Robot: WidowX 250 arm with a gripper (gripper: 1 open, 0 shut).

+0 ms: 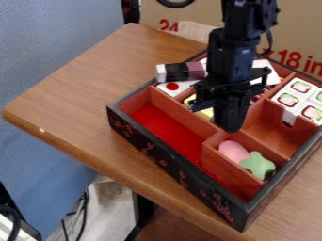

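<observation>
A black-and-red compartment box [178, 138] sits on the wooden table. My gripper [227, 118] is low over its middle compartments, in front of a pale yellow piece that it partly hides; whether it is open or shut is unclear. A pink egg-shaped piece [232, 149] and a green star-shaped piece [257, 165] lie in the near right compartment. The long left compartment shows bare red floor.
A dark cylindrical item [179, 72] and white tiles with red marks [172, 88] are at the back of the box. More white tiles [299, 99] fill the right side. The wooden table [78, 94] is clear at left.
</observation>
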